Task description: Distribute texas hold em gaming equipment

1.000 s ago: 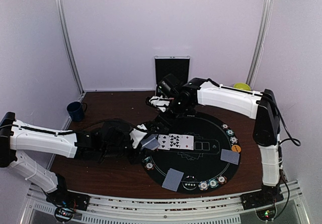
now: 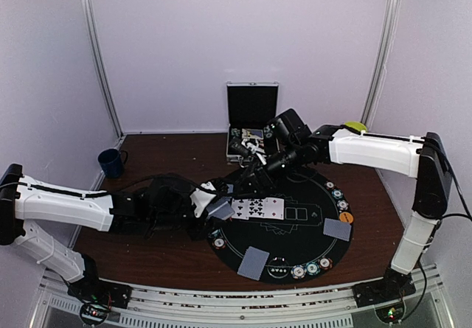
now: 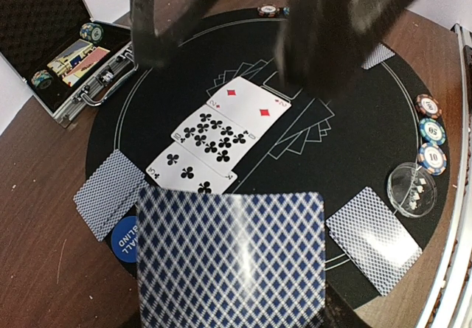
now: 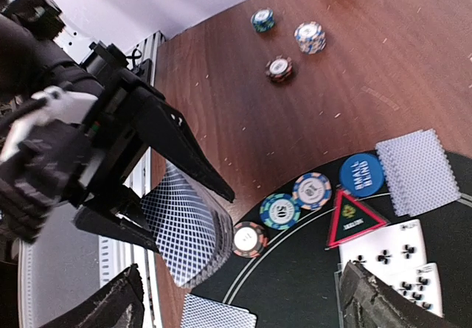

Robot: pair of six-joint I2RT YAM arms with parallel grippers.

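My left gripper (image 2: 214, 204) is shut on a deck of blue-backed cards (image 3: 232, 258), held above the left edge of the black poker mat (image 2: 302, 232). In the right wrist view the deck (image 4: 188, 228) is pinched between the left fingers. My right gripper stands open and empty, close to the deck; its dark, blurred fingers (image 3: 317, 40) also cross the top of the left wrist view. Three face-up cards (image 2: 257, 208) lie in a row mid-mat: a three of clubs, a ten of clubs and a two of diamonds. Face-down cards (image 3: 375, 239) lie around the rim.
The open silver case (image 3: 103, 77) stands at the back. Chips (image 2: 311, 267) and a blue small blind button (image 4: 361, 175) line the mat. A red-edged triangle (image 4: 354, 217) lies beside the face-up cards. Loose chip stacks (image 4: 310, 37) and a blue mug (image 2: 111, 163) occupy the left wood.
My right gripper has shifted right. The left arm and the cards on the mat look unmoved.
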